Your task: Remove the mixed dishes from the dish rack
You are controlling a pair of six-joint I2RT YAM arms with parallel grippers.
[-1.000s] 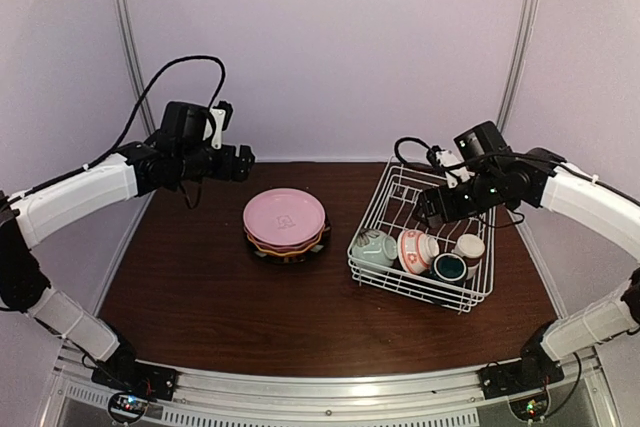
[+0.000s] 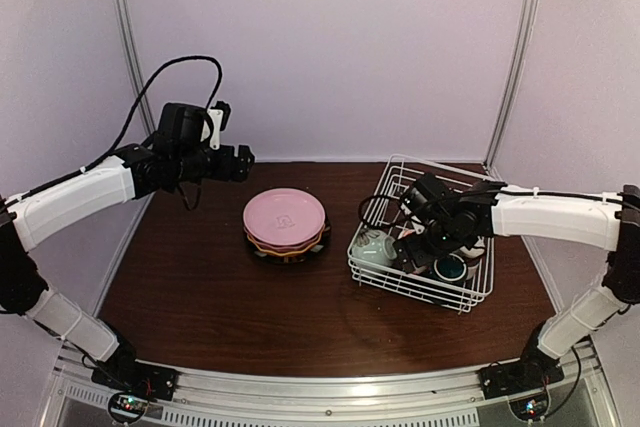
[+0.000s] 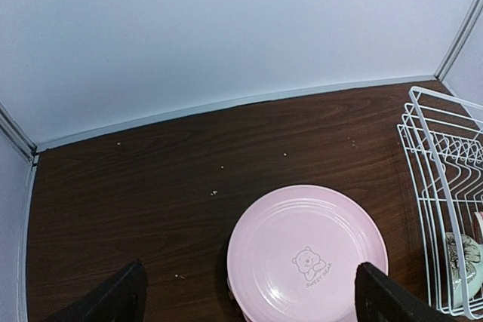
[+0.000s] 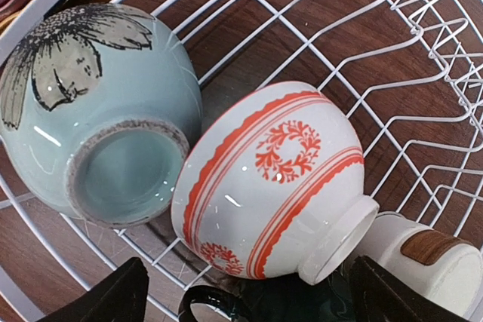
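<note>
The white wire dish rack [image 2: 362,277] stands on the right of the table. In it lie a pale blue bowl with a flower [image 4: 113,81], a white bowl with red bands [image 4: 264,179], a white cup [image 4: 445,269] and a dark cup [image 2: 450,268]. My right gripper is open, low over the rack at the red-banded bowl, nothing between its fingers. My left gripper [image 2: 232,159] hangs open and empty above the table, left of and behind the stack of plates [image 2: 284,217], topped by a pink plate [image 3: 306,246].
The wooden table [image 2: 220,317] is clear to the left and in front of the plates. White walls stand at the back and both sides.
My right gripper has moved down and to the left into the rack, over the red-banded bowl. The left arm has barely moved.
</note>
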